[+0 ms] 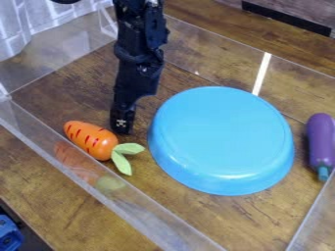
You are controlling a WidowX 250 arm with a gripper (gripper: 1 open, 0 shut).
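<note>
The black robot arm reaches down from the top of the view, its gripper (123,116) low over the wooden surface, just above an orange toy carrot (94,139) with pale green leaves. A large upturned blue plate or lid (220,137) lies right of the gripper. The dark fingers are too indistinct to show whether they are open or shut.
A purple toy eggplant (322,142) lies at the far right. Clear walls edge the work area at the left and front, with a blue object (8,233) outside at bottom left. The wood behind the gripper on the left is bare.
</note>
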